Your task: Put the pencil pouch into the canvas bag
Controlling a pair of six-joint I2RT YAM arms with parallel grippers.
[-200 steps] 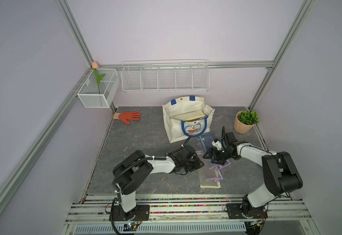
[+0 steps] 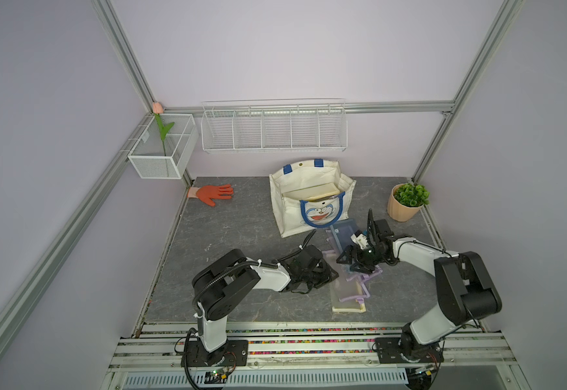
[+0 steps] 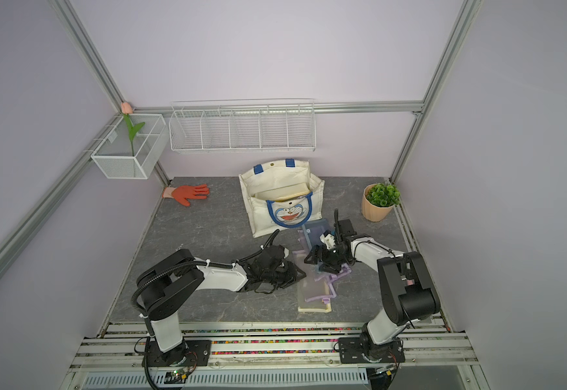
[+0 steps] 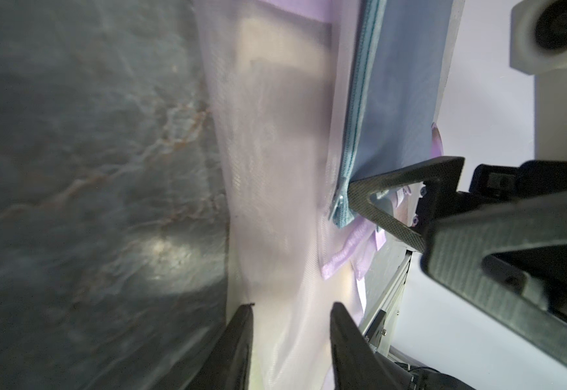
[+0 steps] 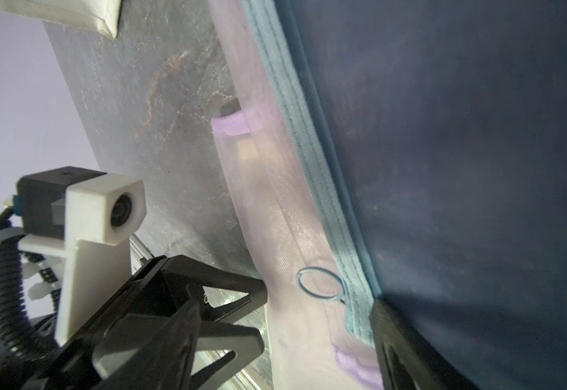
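The canvas bag stands open at the back centre of the table. In front of it lie layered mesh pouches: a blue zippered one on pale pink-and-cream ones with lilac trim. My left gripper hovers low over the pale pouch, its fingers apart with the pouch fabric visible between them. My right gripper is open at the blue pouch's zipper end, beside its ring pull. Which of these is the pencil pouch I cannot tell.
A potted plant stands at the back right, an orange glove at the back left. Wire baskets hang on the back wall. The table's left middle is clear. My two grippers are close together.
My left gripper and arm have shifted slightly toward the right and front over the pouches. The right arm and the bag look unchanged.
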